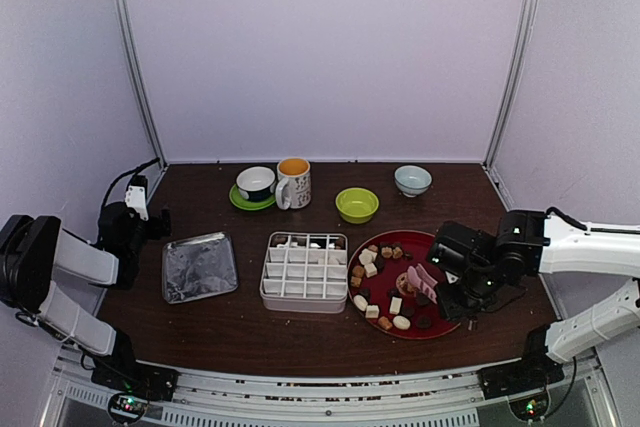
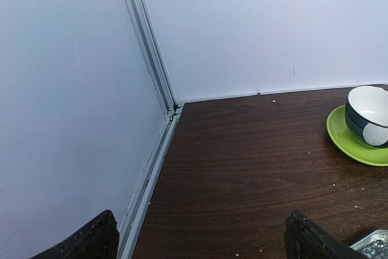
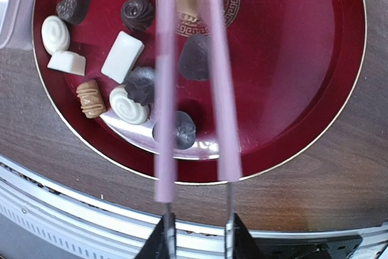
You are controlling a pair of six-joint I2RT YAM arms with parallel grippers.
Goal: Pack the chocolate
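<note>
A red plate holds several white, brown and dark chocolates. A white divided box stands just left of it, with a few chocolates in its back compartments. My right gripper is over the plate, holding long pink tongs that reach toward the plate's middle; in the right wrist view they are blurred, nearly parallel, and whether a chocolate is between their tips is unclear. My left gripper is open and empty at the table's left side.
A metal tray lies left of the box. Behind stand a bowl on a green saucer, a mug, a lime bowl and a light blue bowl. The front left of the table is clear.
</note>
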